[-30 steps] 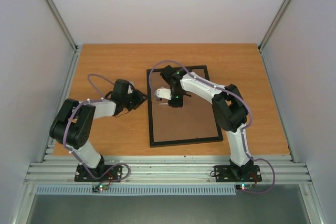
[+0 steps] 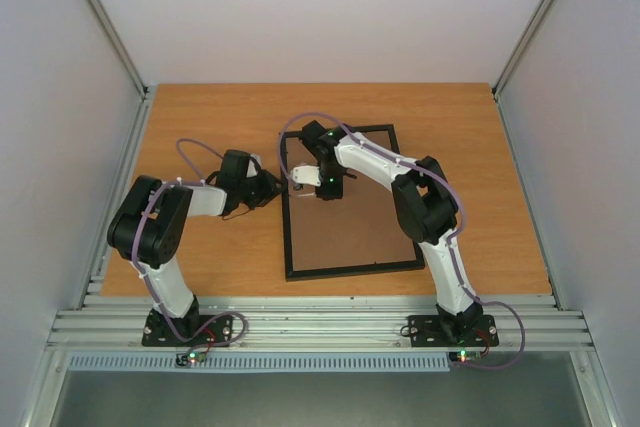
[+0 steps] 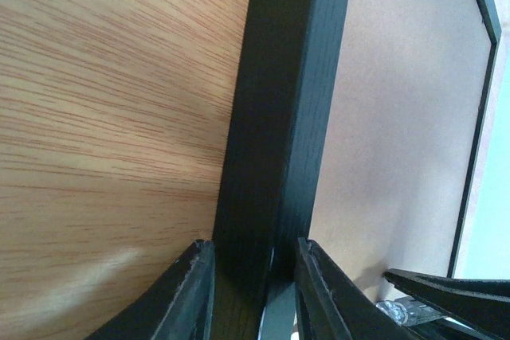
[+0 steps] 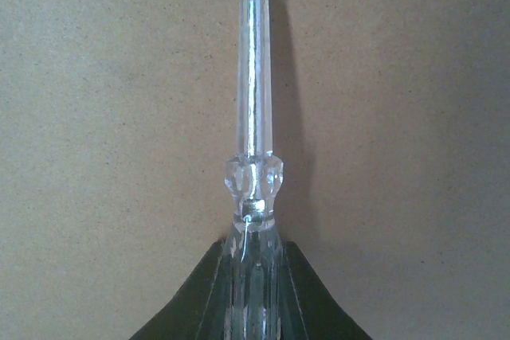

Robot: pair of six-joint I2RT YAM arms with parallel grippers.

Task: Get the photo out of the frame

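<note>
The black frame (image 2: 354,270) lies face down with its brown backing board (image 2: 350,232) showing. My left gripper (image 2: 276,187) is at the frame's left side; in the left wrist view its dark fingertips (image 3: 315,276) sit around the lower part of the black edge bar (image 3: 263,117), part open. My right gripper is shut on a clear screwdriver (image 4: 253,77), held over the backing board, its metal shaft pointing away. In the top view the right arm hides part of the board and screwdriver.
Wooden table (image 2: 200,257) is bare around the frame, with free room at far left, behind and right. White walls enclose the table on three sides.
Over the last second my left arm has moved slightly right toward the frame's left edge, and my right gripper has shifted a little to the left over the board.
</note>
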